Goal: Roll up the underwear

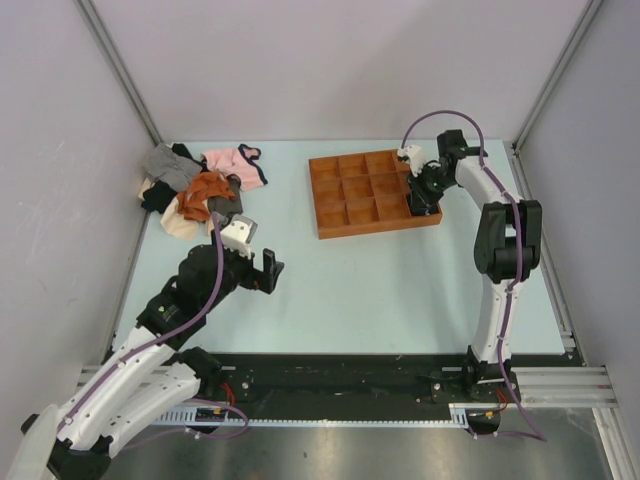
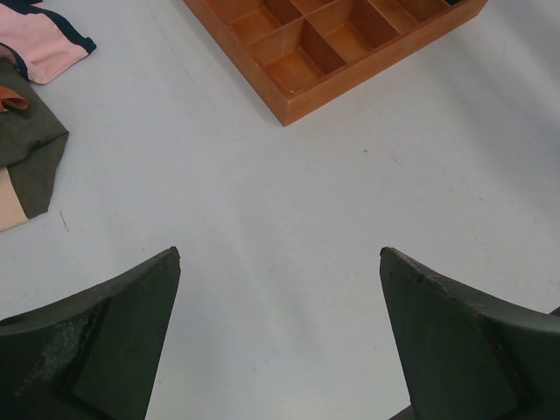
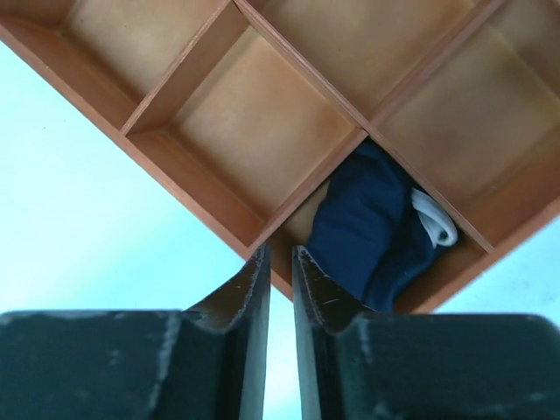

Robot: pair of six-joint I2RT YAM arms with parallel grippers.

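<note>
A rolled or folded navy garment (image 3: 363, 223) with a grey-white band lies in the front right corner compartment of the wooden box (image 1: 378, 229). My right gripper is above that compartment's edge, its fingers (image 3: 257, 293) close together with a thin gap where nothing shows. In the top view the right gripper (image 1: 416, 193) partly covers the garment. My left gripper stands open over bare table, left of the box and empty. The other compartments in view look empty.
At the back left lies a clothes pile with a grey piece (image 1: 172, 168), an orange piece (image 1: 203, 190) and a pink garment with dark trim (image 1: 232, 162). The table (image 1: 350, 290) is clear in front of the box.
</note>
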